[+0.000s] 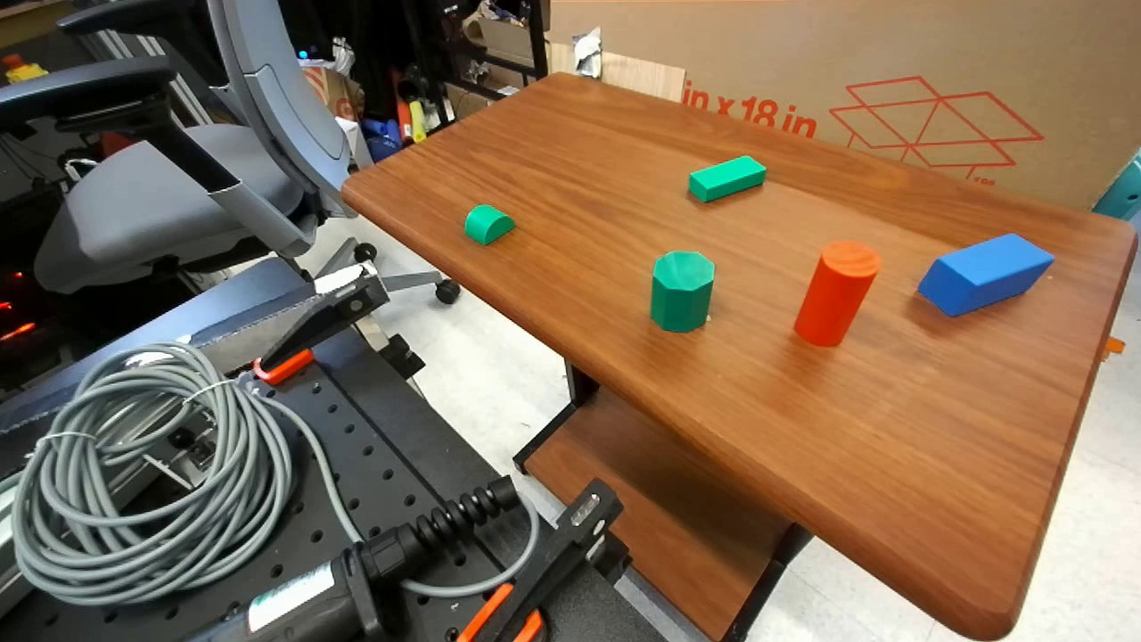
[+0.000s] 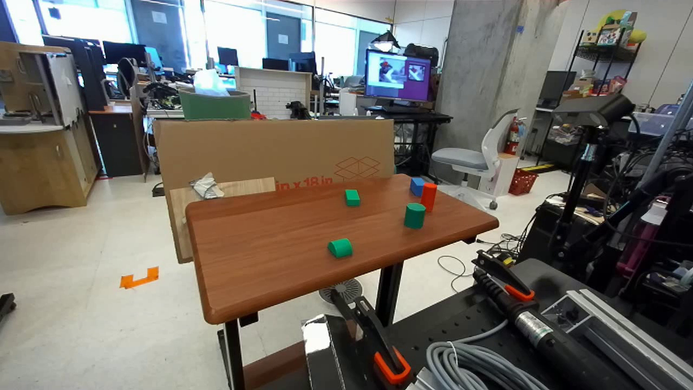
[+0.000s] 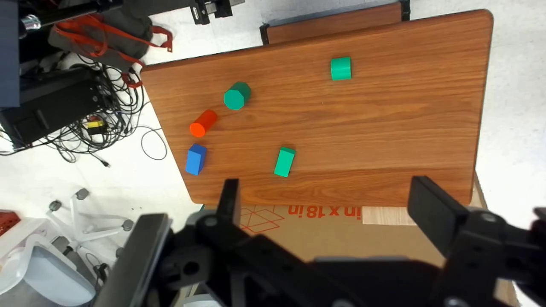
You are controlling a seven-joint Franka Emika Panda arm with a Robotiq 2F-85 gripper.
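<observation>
On the wooden table (image 1: 599,139) stand an upright green octagonal block (image 1: 681,291) and, beside it, an orange-red cylinder (image 1: 837,294). A blue block (image 1: 985,274) lies close to the table's narrow end. The flat green rectangular block (image 1: 727,178) rests towards the cardboard side, while a green half-round block (image 1: 488,225) sits by the opposite long edge. High above the table, my gripper is open, its black fingers (image 3: 228,199) wide apart with nothing between them. Neither exterior view shows it.
A large cardboard sheet (image 2: 273,149) stands along the table's far long side. Facing the other side, a black perforated bench carries coiled grey cable (image 1: 160,471) and orange-handled clamps (image 1: 283,367). The table's middle has clear space between the blocks.
</observation>
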